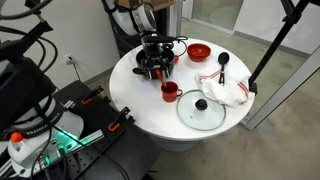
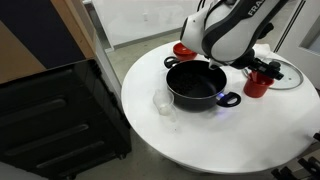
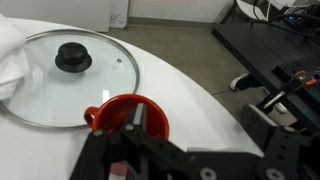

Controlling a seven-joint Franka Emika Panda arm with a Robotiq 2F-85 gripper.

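A red mug (image 1: 171, 92) stands upright on the round white table, its handle toward the lid in the wrist view. My gripper is open close to the mug; one of its dark fingers (image 3: 130, 145) overlaps the mug's opening in that view, and the other lies off to the right over the table edge. Whether the finger touches the mug I cannot tell. From the second exterior view, the gripper hangs at the top of the mug (image 2: 257, 86). No object shows between the fingers.
A black pot (image 2: 195, 82) sits beside the arm. A glass lid (image 1: 201, 110) with a black knob, a white cloth (image 1: 224, 89), a black ladle (image 1: 223, 61) and a red bowl (image 1: 199, 52) share the table. A clear cup (image 2: 163, 101) stands near the pot. The table's front is bare.
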